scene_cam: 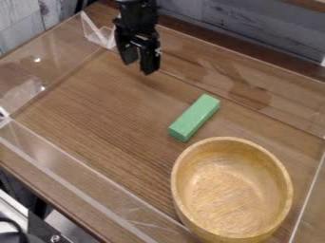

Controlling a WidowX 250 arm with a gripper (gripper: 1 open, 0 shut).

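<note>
A black robot gripper [137, 59] hangs at the top centre over the wooden surface [89, 133], its fingers open; nothing shows between them. A green block [195, 118] lies to its lower right, apart from it. A large round tan bowl [230, 185] sits at the bottom right.
A pale, translucent object [99, 30] is at the upper left, behind the gripper. The left and middle of the surface are clear. Dark gaps show beyond the surface at the top and lower left.
</note>
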